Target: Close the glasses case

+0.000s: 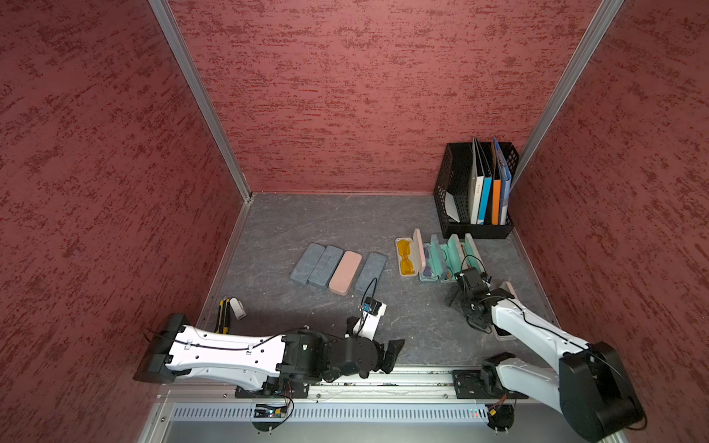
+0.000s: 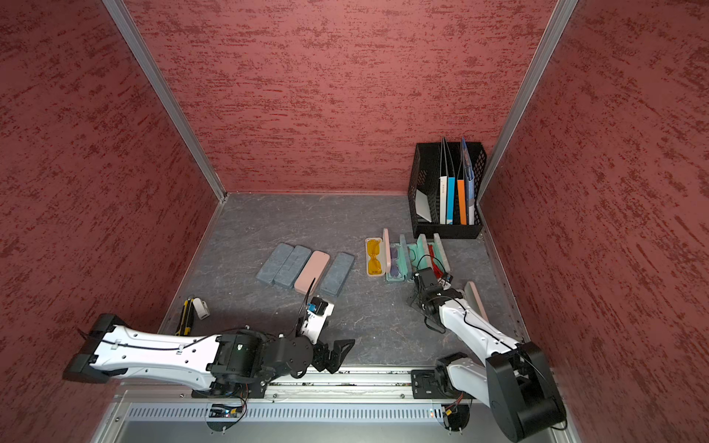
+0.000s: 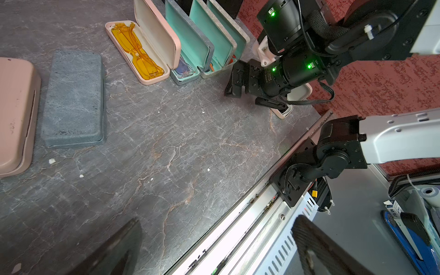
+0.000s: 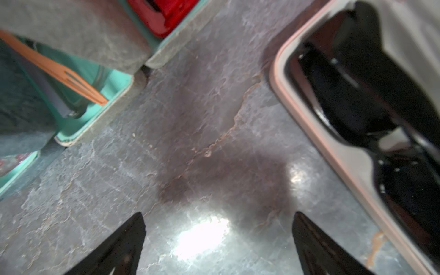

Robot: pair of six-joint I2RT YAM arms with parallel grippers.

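Several glasses cases stand open along the right of the table. One is pink with yellow glasses inside; beside it are grey cases with mint linings. One grey case holds orange-armed glasses, another something red. Farther right lies an open pink case holding black sunglasses. My right gripper is open, low over bare table to the left of that case, with nothing between its fingers. Open and empty too, my left gripper hangs over the table's front edge, well away from the open cases.
Closed cases lie mid-table: several grey and one pink. A black crate with folders stands at the back right. Small yellow-black and white items sit at the left edge. The table's front centre is free.
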